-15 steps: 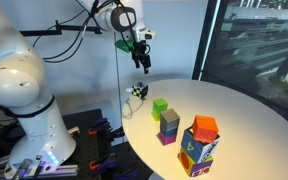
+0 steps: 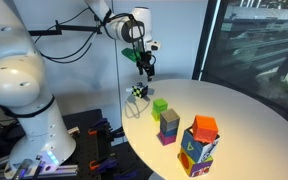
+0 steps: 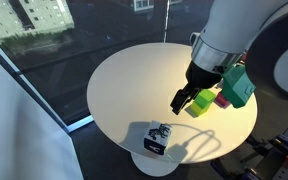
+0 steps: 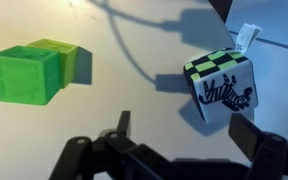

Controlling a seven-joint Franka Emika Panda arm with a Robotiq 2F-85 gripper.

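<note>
Near the table's edge sits a soft block (image 2: pixel 139 91) with a zebra picture and a green-and-black checkered side; a white tag sticks out from it. The wrist view has this zebra block (image 4: pixel 222 85) at the right, a little beyond the fingers. My gripper is open above the table, with nothing between its fingers. In exterior view 1 the gripper (image 2: pixel 145 70) hangs over the zebra block, apart from it. Green blocks (image 4: pixel 29 74) lie at the left of the wrist view.
A stack of grey, blue and pink blocks (image 2: pixel 169 127) stands past the green blocks (image 2: pixel 160 107). Closer to the camera, picture blocks (image 2: pixel 197 150) carry an orange block (image 2: pixel 205 128) on top. The table's far right is bare.
My gripper has shifted slightly to the right and lower in exterior view 1. The blocks have stayed where they were.
</note>
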